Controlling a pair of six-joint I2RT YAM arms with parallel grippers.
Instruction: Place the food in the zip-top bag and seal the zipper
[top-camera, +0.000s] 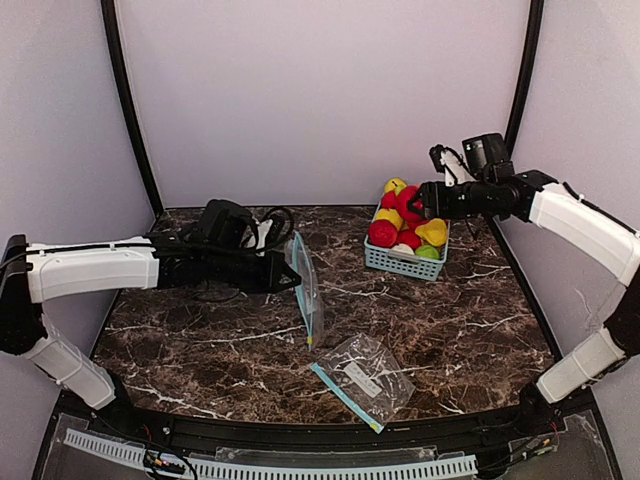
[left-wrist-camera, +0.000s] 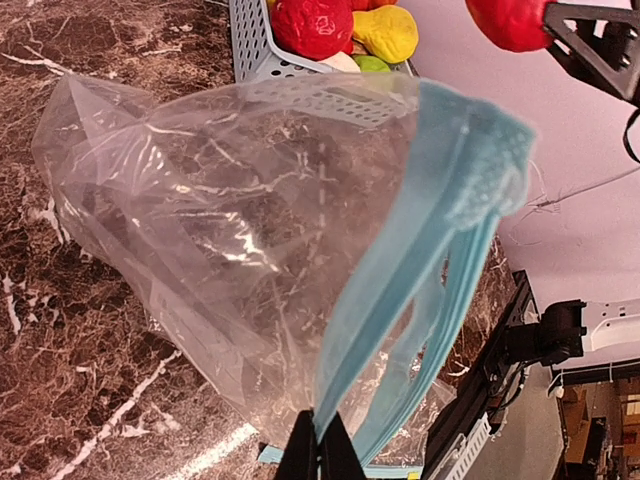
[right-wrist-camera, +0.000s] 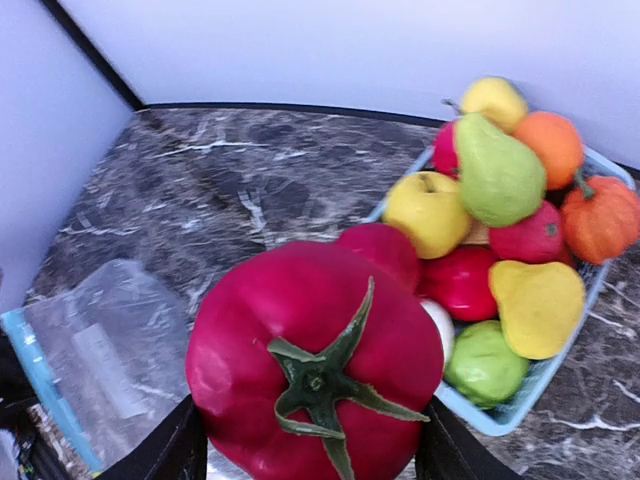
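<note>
My left gripper (top-camera: 285, 270) is shut on a clear zip top bag (top-camera: 308, 300) with a blue zipper strip, holding it upright above the table; in the left wrist view the bag (left-wrist-camera: 220, 230) fills much of the frame, its top edge apart. My right gripper (top-camera: 430, 200) is shut on a red tomato (right-wrist-camera: 310, 360), lifted over the blue basket (top-camera: 405, 265) of toy fruit and vegetables, which holds apples, a pear, a pumpkin and others (right-wrist-camera: 500, 170).
A second zip bag (top-camera: 365, 380) lies flat at the table's front centre. The dark marble table (top-camera: 190, 350) is clear between bags and basket and at the front right. Walls stand behind and at both sides.
</note>
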